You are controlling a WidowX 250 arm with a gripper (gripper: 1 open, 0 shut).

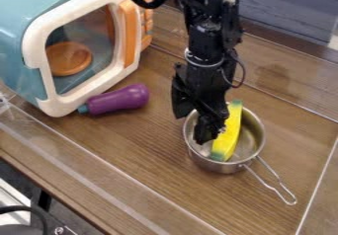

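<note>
My black gripper point(203, 118) hangs from the top of the view, its fingers open and reaching down into the left part of a steel pot point(252, 152). A yellow corn-like toy point(227, 140) with a green tip lies in the pot, just right of the fingers and partly behind them. The pot's wire handle points to the lower right. A purple eggplant point(117, 100) lies on the wood table, left of the pot.
A blue and white toy oven point(53, 96) with a shut, clear door, an orange handle and an orange plate point(69, 57) inside fills the upper left. The table point(145, 170) is clear at the front and right.
</note>
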